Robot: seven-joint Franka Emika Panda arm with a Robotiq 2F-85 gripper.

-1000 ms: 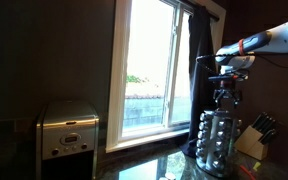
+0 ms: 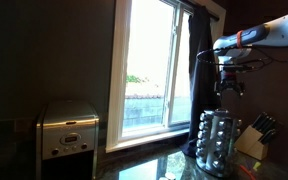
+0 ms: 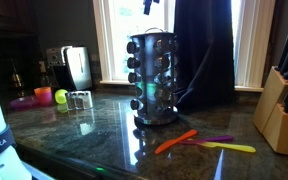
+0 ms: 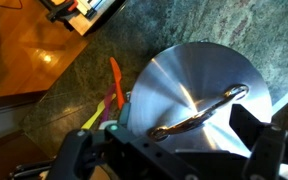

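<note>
Above the round spice rack (image 3: 156,82), my gripper hangs with its fingers spread wide and nothing between them. From above, the wrist view shows the rack's silver lid (image 4: 169,80) with a curved metal handle (image 4: 199,113) across it, lying between and beyond the fingers. In the first exterior view the gripper (image 2: 230,86) is over the rack (image 2: 215,140), with a gap between them. Only the lower tip of the gripper (image 3: 148,7) enters the second exterior view, at the top edge. Small jars fill the rack's sides.
Orange, purple and yellow-green knives (image 3: 219,147) lie right of the rack. A knife block (image 3: 282,115) stands at the far right. Behind hangs a dark curtain (image 3: 206,50) beside the window. A toaster (image 2: 69,140) and small cups (image 3: 44,97) stand left; the front counter is mostly clear.
Compared with one second ago, my gripper is a little higher above the rack. It has also shifted slightly sideways. The rack stays in place.
</note>
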